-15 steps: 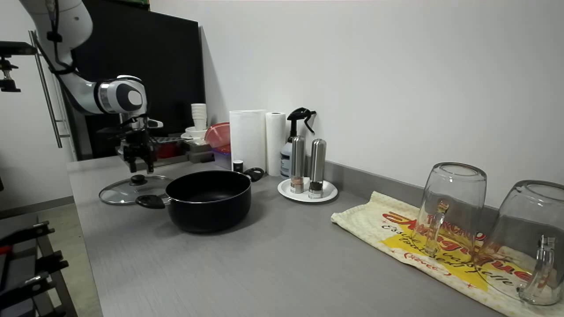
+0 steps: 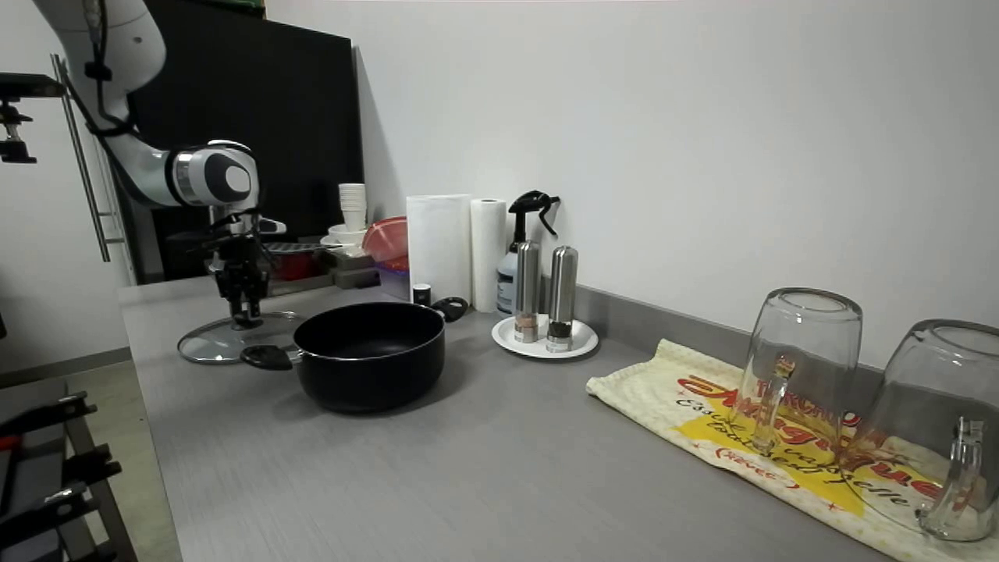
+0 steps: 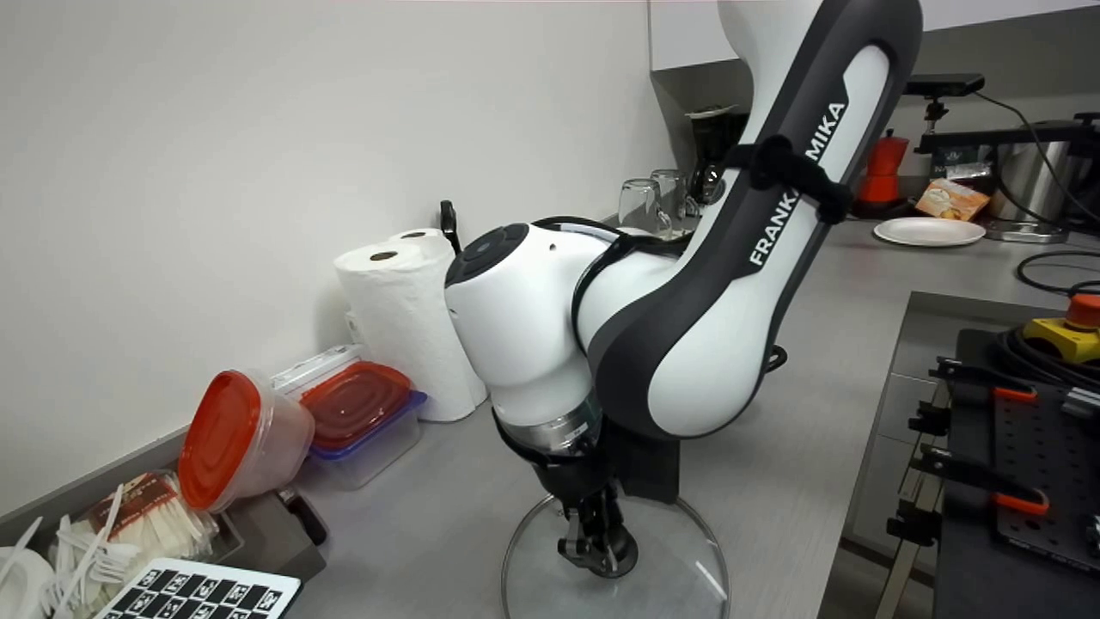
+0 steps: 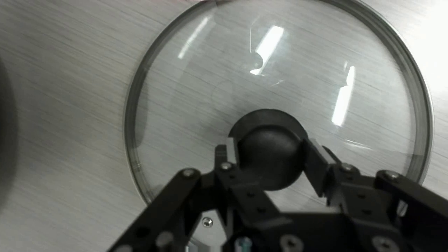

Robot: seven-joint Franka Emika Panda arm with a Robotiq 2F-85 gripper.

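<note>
A round glass lid (image 4: 184, 105) with a metal rim lies flat on the grey counter, left of the black pot (image 2: 370, 365) in exterior view 1. My gripper points down at the lid's middle, a finger on each side of the black knob (image 4: 268, 168). Both fingertips (image 4: 232, 152) are very close to the knob's sides or against them; whether they grip it cannot be made out. The pot is uncovered, and its interior looks dark. In exterior view 2 the arm stands over the lid, with the knob partly behind the fingers.
Close to the lid is the pot's near handle (image 2: 267, 357). Paper towel rolls (image 2: 438, 248), a spray bottle (image 2: 508, 272) and two grinders on a white plate (image 2: 543, 350) line the wall. Glass mugs (image 2: 801, 375) stand on a cloth at right. The counter's front middle is free.
My gripper has come down from above the lid to its knob, and its fingers have drawn closer together. The lid has shifted very slightly to the right in exterior view 1.
</note>
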